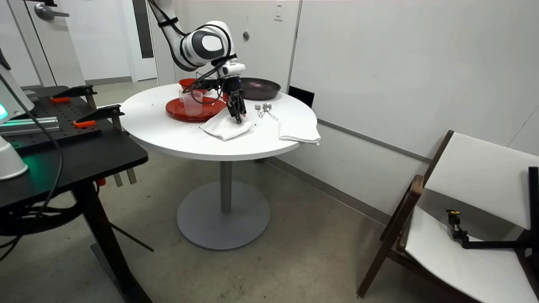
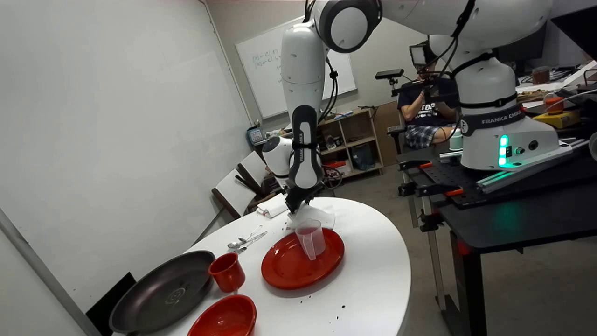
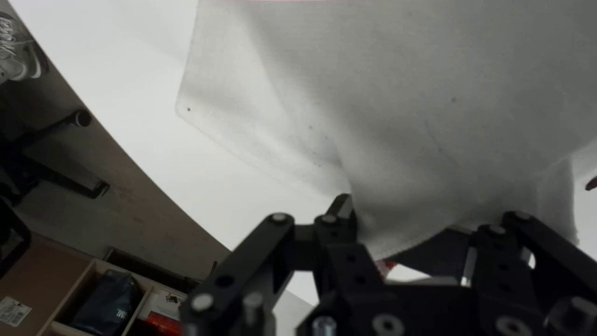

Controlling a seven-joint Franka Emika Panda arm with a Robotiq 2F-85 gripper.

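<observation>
A thin white cloth point(image 1: 222, 128) spreads over the near middle of the round white table point(image 1: 166, 139), in front of the red plate point(image 1: 177, 112). Its right corner is pinched in my gripper point(image 1: 238, 120), which is shut on it and low over the tabletop. In the wrist view the cloth point(image 3: 425, 106) fans out from the black fingers point(image 3: 340, 215) in soft folds, with a few dark specks on it. Exterior view 2 shows part of the cloth point(image 2: 319, 215) beyond the plate and the clear cup.
On the plate stands a clear cup point(image 2: 311, 238). A red bowl point(image 2: 226, 318), a red mug point(image 2: 227, 272) and a dark pan point(image 2: 168, 291) sit nearby. Metal utensils point(image 1: 266, 108) and another folded white cloth point(image 1: 299, 133) lie right of my gripper. The table's left side is mostly bare.
</observation>
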